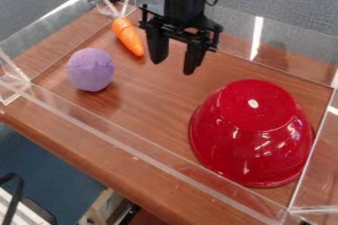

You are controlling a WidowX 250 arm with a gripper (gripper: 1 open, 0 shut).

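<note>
A black robot arm reaches down from the top centre, its gripper (173, 53) open above the wooden surface, with the two fingers apart and nothing seen between them. To its left lies an orange carrot (128, 37), and nearer the front left sits a purple ball (91, 70). A large red upturned bowl (251, 131) rests at the right front, below and right of the gripper.
Clear plastic walls surround the wooden tray floor (145, 120). The middle of the floor is bare. Beyond the front left edge is a blue floor with dark cables and hardware.
</note>
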